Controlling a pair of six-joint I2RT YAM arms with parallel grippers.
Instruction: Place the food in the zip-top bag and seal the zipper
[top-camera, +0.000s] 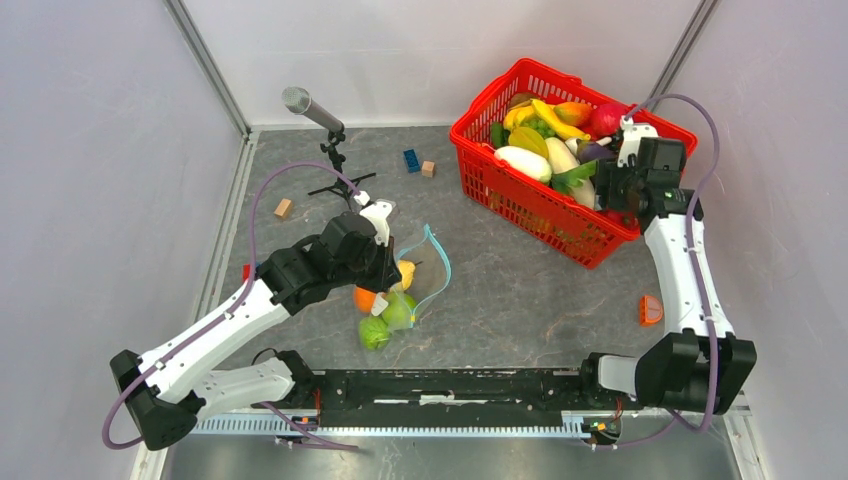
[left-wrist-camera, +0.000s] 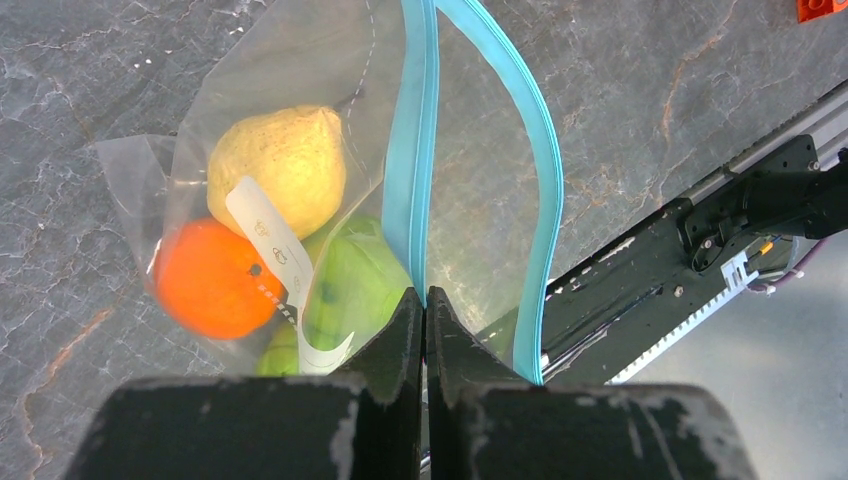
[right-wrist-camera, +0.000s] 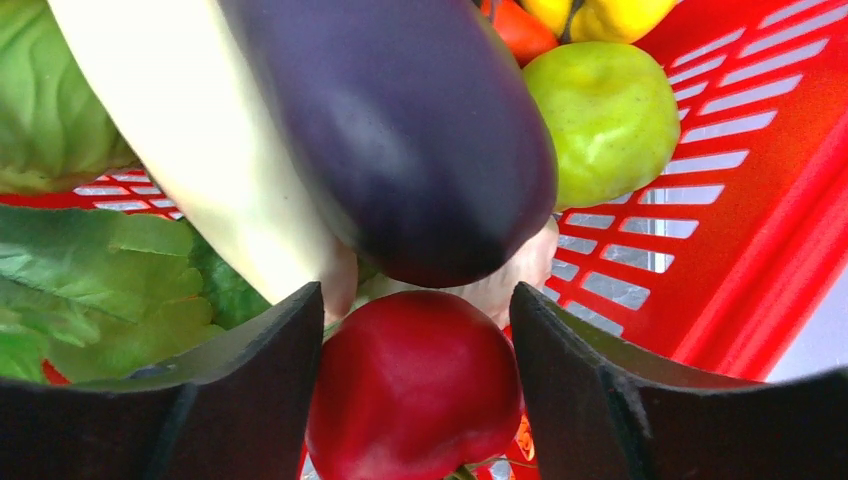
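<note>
The clear zip top bag (left-wrist-camera: 260, 60) with a blue zipper strip (left-wrist-camera: 535, 130) lies on the table, its mouth spread wide. Inside show a yellow pear (left-wrist-camera: 277, 170), an orange fruit (left-wrist-camera: 215, 280) and green produce (left-wrist-camera: 360, 280). My left gripper is shut on one side of the bag's zipper edge. Over in the red basket, my right gripper straddles a dark red round fruit (right-wrist-camera: 415, 390), a finger along each side. Its fingers stand part open, and firm contact cannot be judged.
The red basket (top-camera: 540, 220) holds much produce; an eggplant (right-wrist-camera: 400, 130) lies close to the red fruit, and the basket wall is near. A microphone stand (top-camera: 338, 160), small blocks and an orange piece (top-camera: 650, 310) lie around. The table's middle is clear.
</note>
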